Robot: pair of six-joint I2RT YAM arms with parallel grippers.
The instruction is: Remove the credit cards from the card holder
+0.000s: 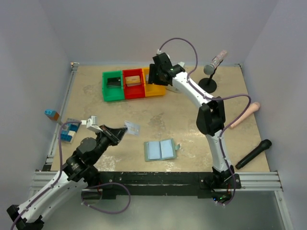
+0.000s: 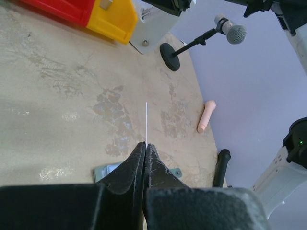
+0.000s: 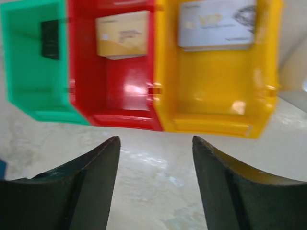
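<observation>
Three bins stand at the back: green (image 3: 33, 86), red (image 3: 124, 86) and yellow (image 3: 216, 91), with card-like items in the red and yellow ones. My right gripper hangs over the yellow bin's front, open, nothing between its fingers. My left gripper (image 1: 123, 132) is shut near the table's left middle; a thin translucent card (image 1: 132, 128) sticks out from its tips, seen edge-on in the left wrist view.
An open pale-blue holder (image 1: 160, 149) lies front centre. A microphone stand (image 1: 207, 84), pink microphone (image 1: 244, 114) and black microphone (image 1: 254, 153) are at right. Toy blocks (image 1: 71, 129) lie left.
</observation>
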